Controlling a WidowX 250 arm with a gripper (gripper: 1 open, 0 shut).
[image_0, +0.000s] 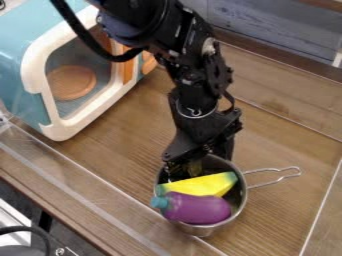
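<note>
A metal pot (222, 223) with a wire handle (275, 172) sits on the wooden counter, holding a yellow toy vegetable (203, 184) and a purple toy eggplant (195, 208). My black gripper (193, 160) reaches down into the back of the pot, just behind the yellow piece; its fingertips are largely hidden, so I cannot tell how they stand or whether they touch anything.
A teal and white toy microwave (34, 65) with an orange disc inside stands at the upper left. The counter (281, 120) is clear to the right, bounded by a grey back wall and a front edge at lower left.
</note>
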